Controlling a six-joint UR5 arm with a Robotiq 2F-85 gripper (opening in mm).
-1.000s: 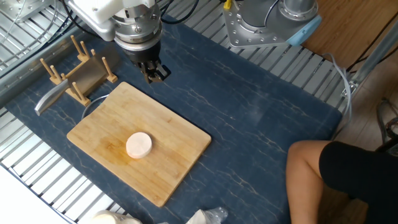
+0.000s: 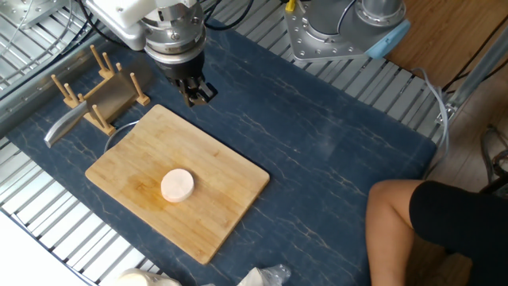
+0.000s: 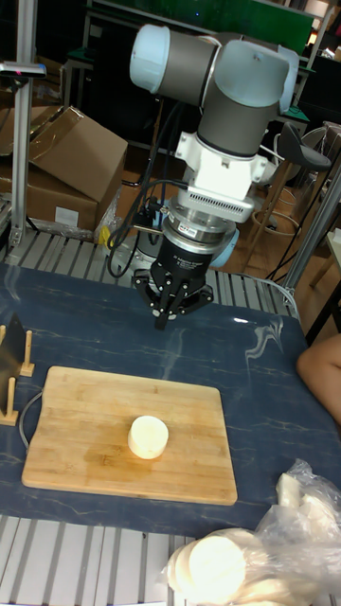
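Observation:
A round, pale white block (image 2: 177, 185) lies flat on a wooden cutting board (image 2: 230, 171), a little off its middle. In exterior view 3 the same pale block (image 3: 149, 436) shows as a short cylinder on the board (image 3: 71, 404). My black gripper (image 3: 170, 315) points downward above the blue mat, beyond the board's far edge and apart from the block. The gripper (image 2: 200, 97) is small and dark in exterior view 2; how far its fingers stand apart is unclear. No object shows in it.
A large knife (image 2: 111, 99) rests in a wooden pegged rack (image 2: 101, 119) left of the board. Plastic bags with pale round pieces (image 3: 217, 567) lie at the near edge. A person's arm (image 2: 389, 230) is at the right. The blue mat (image 2: 309, 151) right of the board is clear.

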